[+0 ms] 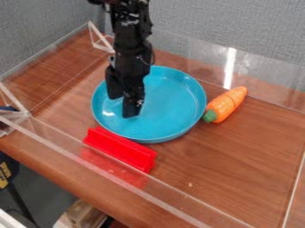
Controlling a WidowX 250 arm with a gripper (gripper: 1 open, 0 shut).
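Note:
The black arm comes down from the top centre, and my gripper (127,96) is low over the left half of a blue plate (167,120); whether it is open or shut is hard to tell. An orange toy carrot (226,102) with a green top lies at the plate's right edge, on the wooden table. A red block (119,149) lies in front of the plate, toward the lower left.
Clear panels border the wooden table (226,178) at back, left and front. A blue and black object sits at the far left edge. The table's right part and back left corner are clear.

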